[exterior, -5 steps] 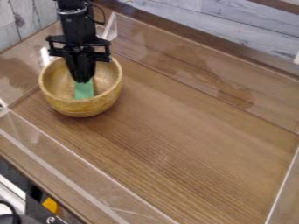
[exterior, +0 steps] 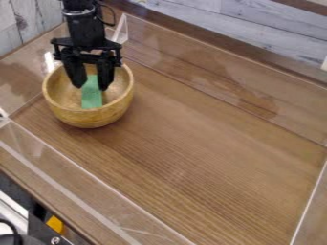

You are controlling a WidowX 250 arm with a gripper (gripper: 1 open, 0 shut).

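Note:
A round wooden bowl [exterior: 88, 114] stands at the left of the table, with a green object [exterior: 91, 94] inside it. My black gripper [exterior: 91, 74] hangs over the bowl, its fingertips at the top of the green object. The fingers are spread open, one on each side above the object; whether they touch it is hard to tell.
The wooden tabletop [exterior: 205, 163] is clear to the right and front. Pale plank walls stand at the back and left. A small white object [exterior: 52, 61] is behind the bowl at the left edge.
Over the last second my gripper's fingers have spread apart above the bowl, showing more of the green object between them. The bowl has not visibly moved.

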